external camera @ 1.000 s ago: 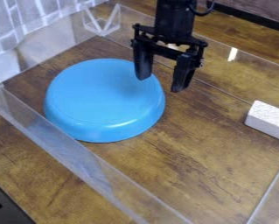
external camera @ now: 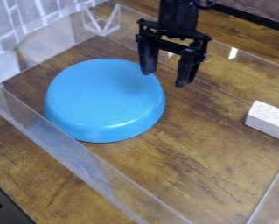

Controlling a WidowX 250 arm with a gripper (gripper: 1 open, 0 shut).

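The black gripper (external camera: 167, 68) hangs over the back right edge of a large blue round cushion-like object (external camera: 104, 98), its two fingers spread apart and pointing down. Nothing clearly shows between the fingertips. The blue object rests on a wooden floor of a tray-like enclosure.
A white block (external camera: 268, 118) lies at the right edge on the wooden surface (external camera: 188, 175). Clear plastic walls run along the left and lower edges. The front middle and right of the wood are free.
The gripper has risen slightly and shifted a little to the right. The blue object and white block have not visibly moved.
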